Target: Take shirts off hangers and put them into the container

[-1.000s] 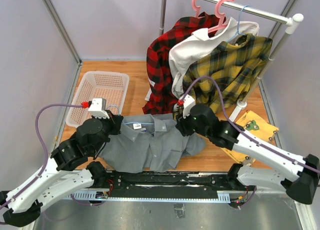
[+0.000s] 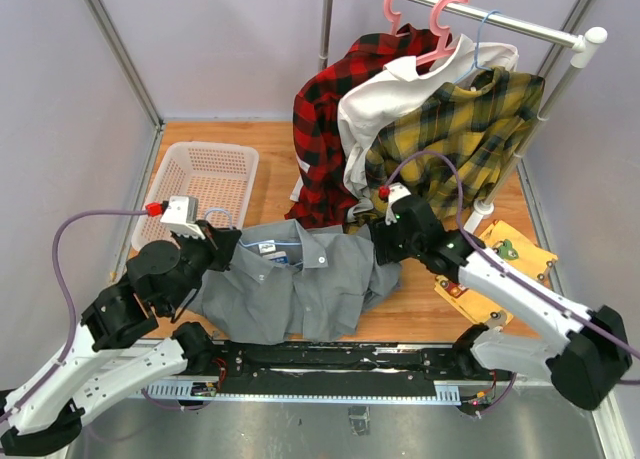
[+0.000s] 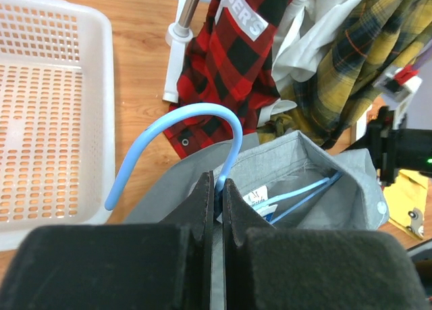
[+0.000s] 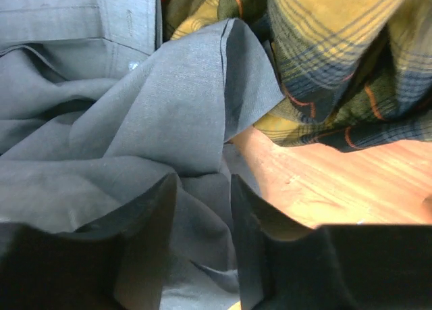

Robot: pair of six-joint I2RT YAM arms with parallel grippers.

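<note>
The grey shirt (image 2: 300,294) lies spread at the front of the table, its collar gaping around a light blue hanger (image 3: 297,192). The hanger's hook (image 3: 177,113) rises out of the neck, and my left gripper is shut on its lower part. White labels (image 3: 256,196) show inside the collar. At the shirt's right shoulder is my right gripper (image 2: 378,251). In the right wrist view its fingers (image 4: 158,212) stand apart above the grey cloth. Folds show in the gap, with no clear grip on them.
A pale basket (image 2: 210,169) stands at the back left. Red-checked (image 2: 325,129), white and yellow-checked (image 2: 440,149) shirts hang on a rack (image 2: 480,17) behind. A yellow board (image 2: 490,279) lies at right, with bare wood between it and the shirt.
My right gripper has shifted right along the shirt's shoulder. The left one has moved slightly left with the hook. The collar now gapes wider and shows more of the labels.
</note>
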